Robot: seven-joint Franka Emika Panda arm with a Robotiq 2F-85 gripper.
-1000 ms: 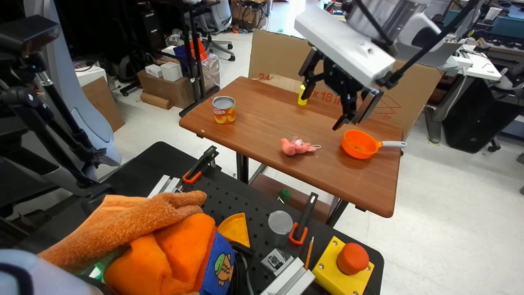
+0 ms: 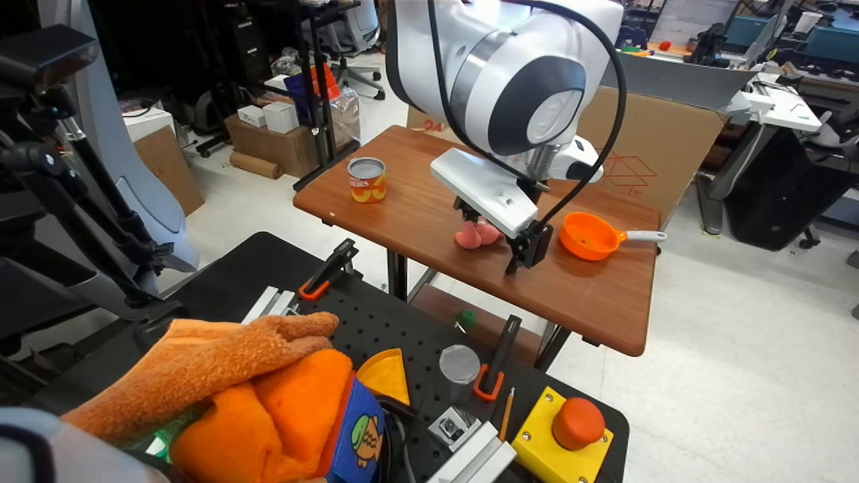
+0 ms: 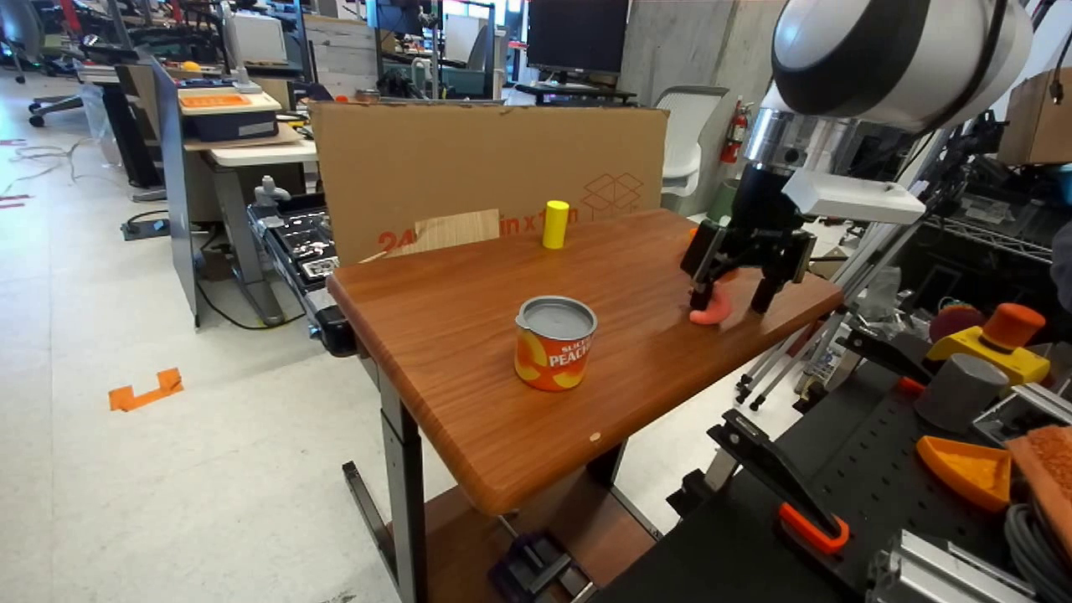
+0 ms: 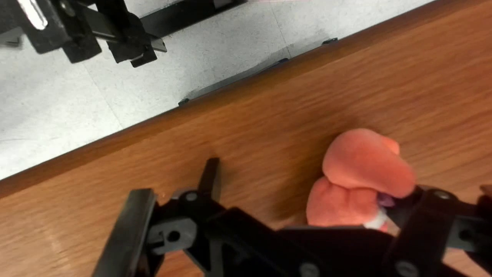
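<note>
A pink plush toy [image 2: 471, 237] lies on the wooden table [image 2: 580, 298] near its front edge. Low over it stands my open gripper [image 2: 491, 237], one finger on each side in the second exterior view, where the toy's curved pink end [image 3: 711, 310] shows beside a fingertip. From the wrist, the plush [image 4: 364, 161] sits far off-centre, close against the right-hand finger, which covers part of it. Bare wood separates it from the left-hand finger [image 4: 211, 177]. Whether the right-hand finger touches the toy or only overlaps it, I cannot tell.
An orange pan [image 2: 588, 237] with a grey handle is on the table at the right. A peach can [image 3: 555, 347] stands toward the other end, and a yellow cylinder [image 3: 554, 224] by the cardboard [image 3: 452, 161]. The table's middle is clear.
My gripper has come down and leftward in the first exterior view, from high above the table to low around the pink toy. It was open before too.
</note>
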